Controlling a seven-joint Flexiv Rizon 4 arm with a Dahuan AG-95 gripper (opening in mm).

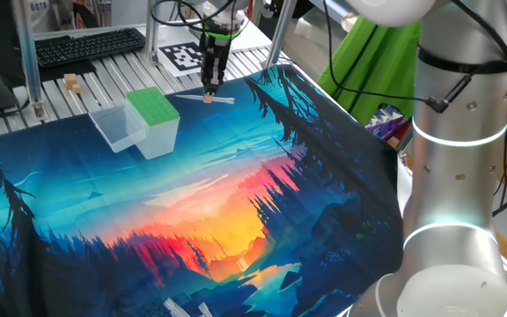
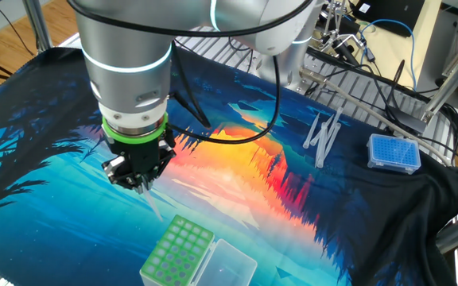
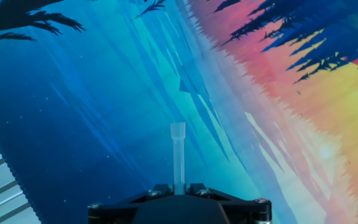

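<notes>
A clear, slender pipette tip (image 3: pixel 178 155) is pinched between the fingers of my gripper, its wider end pointing away in the wrist view. From exterior view 1 the tip (image 1: pixel 224 99) looks nearly level, sticking out on both sides of the gripper (image 1: pixel 209 97). Exterior view 2 has the gripper (image 2: pixel 141 186) above the cloth, on the far-left side of an open tip box with a green perforated rack (image 2: pixel 180 248). The box's translucent lid (image 1: pixel 117 130) hangs open beside its body (image 1: pixel 157 139). Gripper and tip are clear of the box.
Several loose tips (image 2: pixel 323 141) lie on the cloth near the arm's base. A box with a blue rack (image 2: pixel 393 151) stands by the cloth's edge. Small wooden blocks (image 1: pixel 72 84) and a keyboard (image 1: pixel 91 47) sit behind. The middle of the cloth is free.
</notes>
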